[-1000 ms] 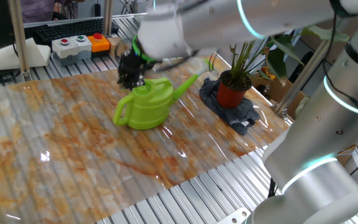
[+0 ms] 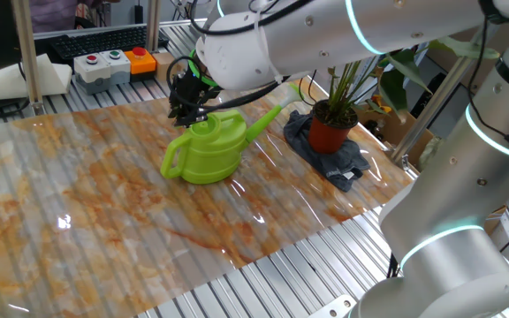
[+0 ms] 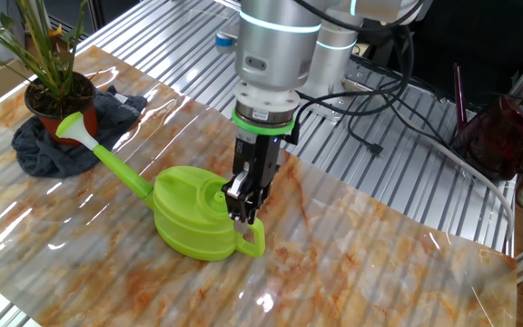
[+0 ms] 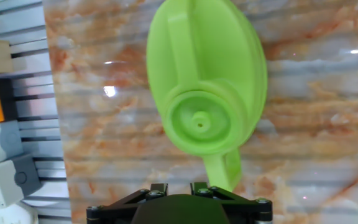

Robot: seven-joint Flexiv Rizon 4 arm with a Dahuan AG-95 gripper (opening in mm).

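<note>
A light-green watering can stands upright on the marbled sheet. Its handle and its spout point opposite ways, the spout towards the potted plant. My gripper points down by the handle side of the can; whether it touches the can cannot be told. From the wrist, the can's round opening and part of the handle lie ahead of my gripper. A gap shows between its black fingers, with nothing held there. In exterior view 1 the gripper is in plain view at the can's top.
A plant in a brown pot sits on a dark cloth near the spout. Button boxes and a wooden block line the far edge. A dark red jug stands off to the side. Much of the sheet is bare.
The arm and gripper have shifted slightly around the can, the forearm swinging one way and back over the last second. The watering can and plant stay in place.
</note>
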